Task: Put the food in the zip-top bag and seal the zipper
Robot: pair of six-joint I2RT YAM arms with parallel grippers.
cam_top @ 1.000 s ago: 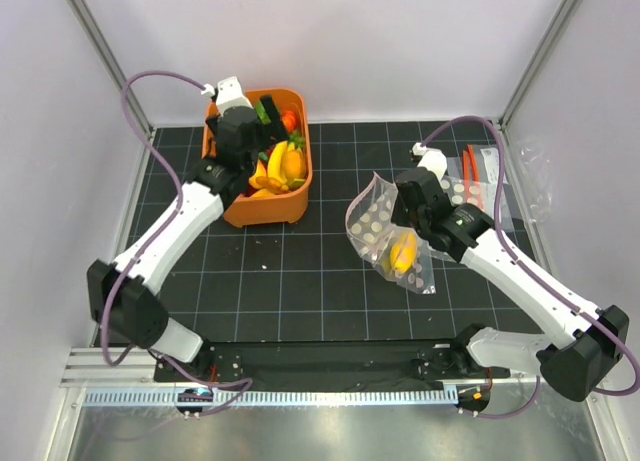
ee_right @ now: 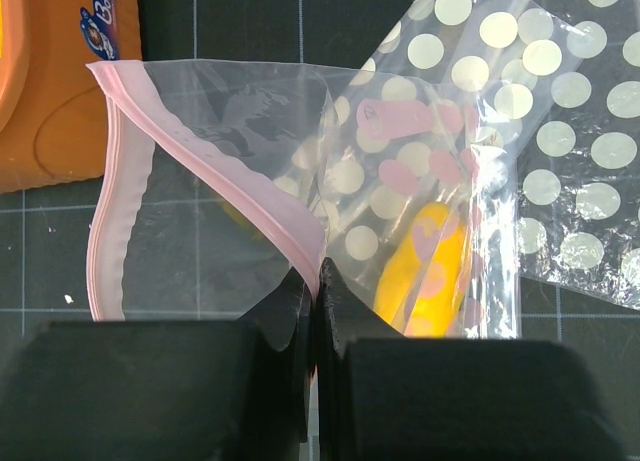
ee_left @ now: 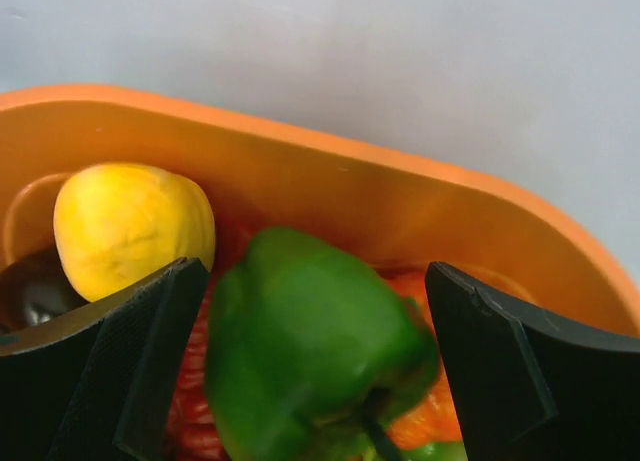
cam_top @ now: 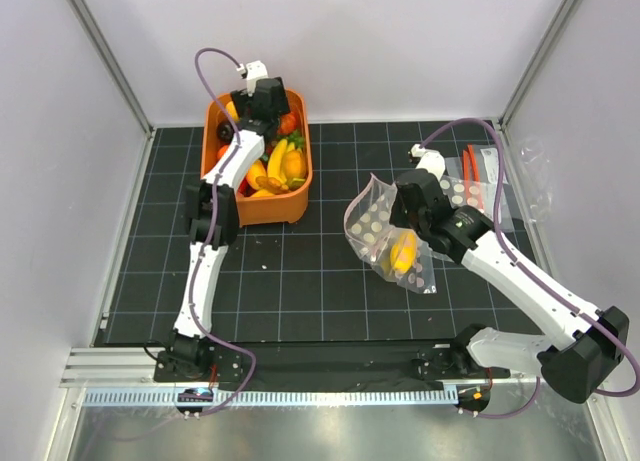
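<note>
My left gripper is open over the orange bin, its fingers either side of a green pepper; a yellow fruit and red items lie beside it. My right gripper is shut on the pink zip edge of a clear bag, holding its mouth partly open. A yellow item lies inside the bag. In the top view the bin is crowded with bananas, tomatoes and other produce.
Polka-dot bags and orange strips lie at the right of the dark gridded mat. The mat's middle is clear.
My left arm has swung rightward and toward the back, bringing the gripper over the back of the bin. The right arm and bag look essentially still.
</note>
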